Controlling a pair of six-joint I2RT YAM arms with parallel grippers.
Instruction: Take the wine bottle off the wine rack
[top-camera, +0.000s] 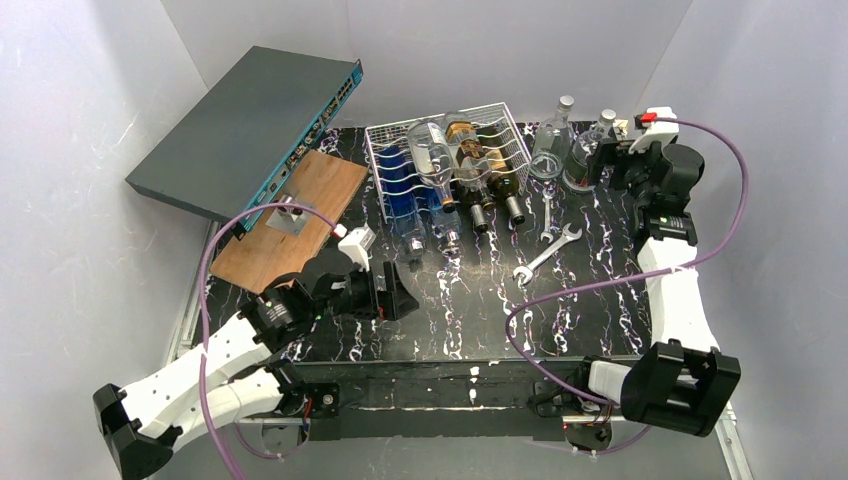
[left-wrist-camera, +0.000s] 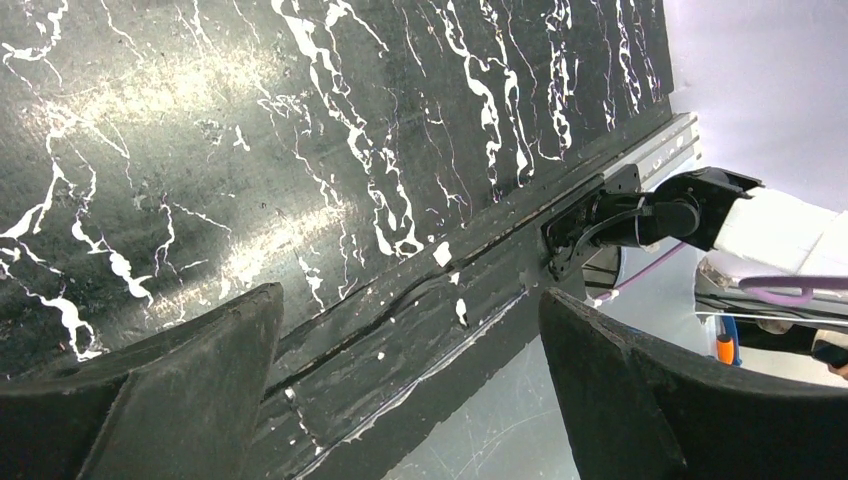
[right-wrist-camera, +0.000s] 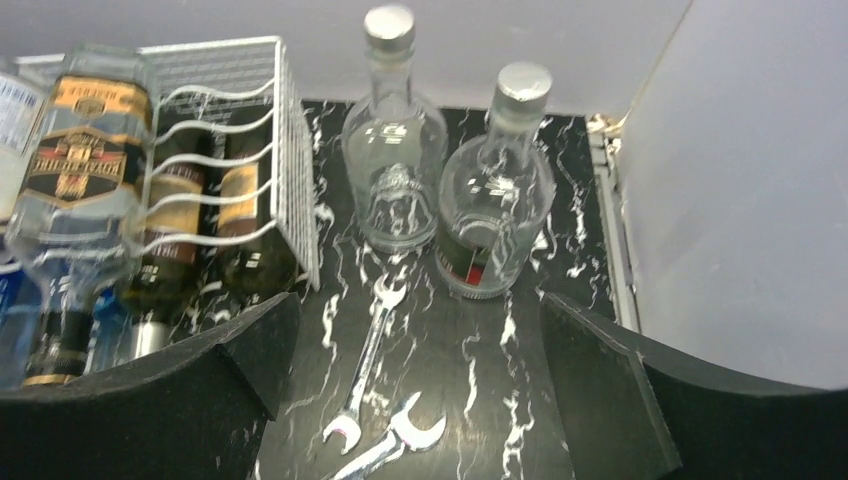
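Note:
A white wire wine rack (top-camera: 375, 140) at the back centre holds several bottles, among them a clear one with an orange-and-black label (right-wrist-camera: 85, 150), dark wine bottles (right-wrist-camera: 165, 260) and blue ones. My right gripper (top-camera: 605, 160) hangs open at the back right, beside two upright clear bottles; in its wrist view the rack is at the left, beyond the fingers. My left gripper (top-camera: 390, 295) stands open over the front left of the table, below the rack, with marble, the table's front edge and part of the right arm in its wrist view.
Two wrenches (top-camera: 545, 255) lie right of the rack. A wooden board (top-camera: 240, 260) and a large grey slab (top-camera: 240, 120) occupy the left. The front middle of the black marble table is clear.

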